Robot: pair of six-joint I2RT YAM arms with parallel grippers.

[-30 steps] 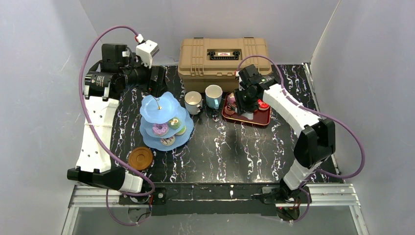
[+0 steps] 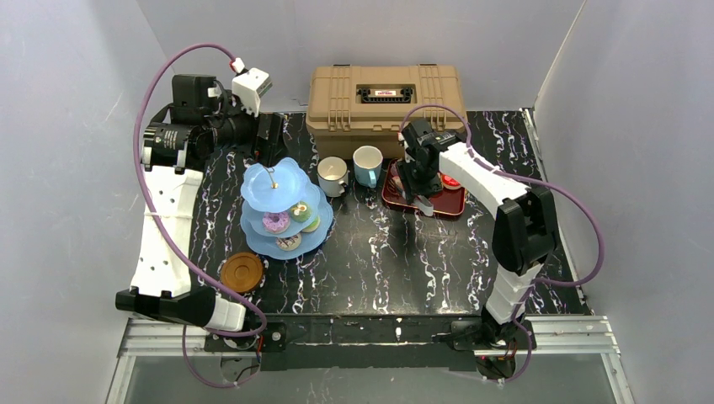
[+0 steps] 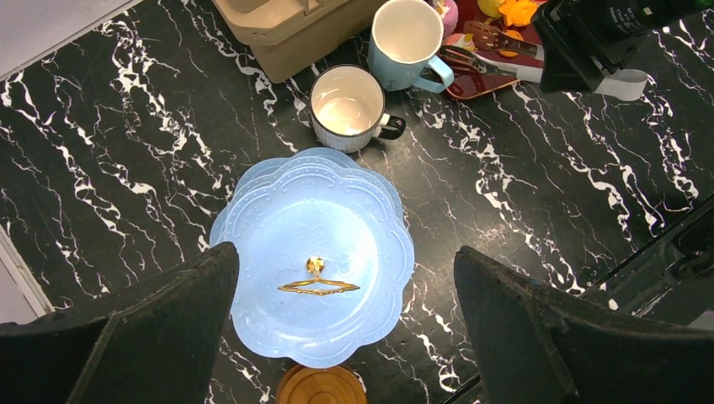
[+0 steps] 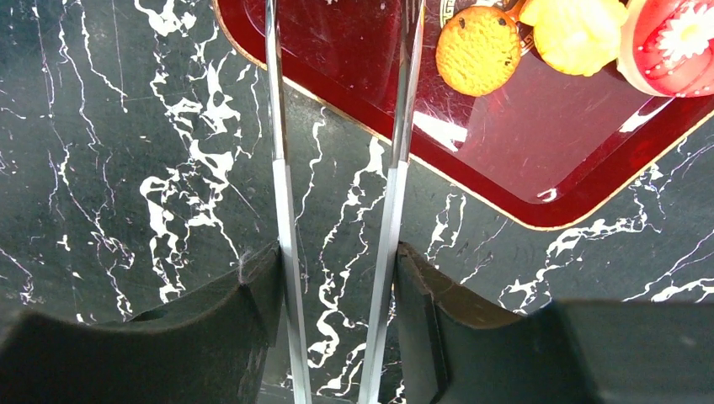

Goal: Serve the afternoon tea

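Grey-handled tongs [image 4: 289,227] stand between the fingers of my right gripper, which is shut on them with both arms of the tongs apart. Their brown tips [image 3: 497,38] reach over the dark red tray in the left wrist view. On that tray lie an orange cookie [image 4: 478,50], a yellow piece [image 4: 577,34] and a red cake [image 4: 682,42]. My left gripper hangs open and empty above the blue tiered stand [image 3: 316,202]; its lower tiers hold a purple donut [image 2: 276,222] and other sweets.
A white mug [image 2: 332,175] and a light blue mug [image 2: 368,166] stand between the stand and the tray. Behind them sits a tan case [image 2: 386,105]. A round brown lid [image 2: 242,272] lies at front left. The table's front middle is clear.
My right arm has swung slightly left, carrying the tongs a little towards the tray's left side. The left arm has stayed nearly still.
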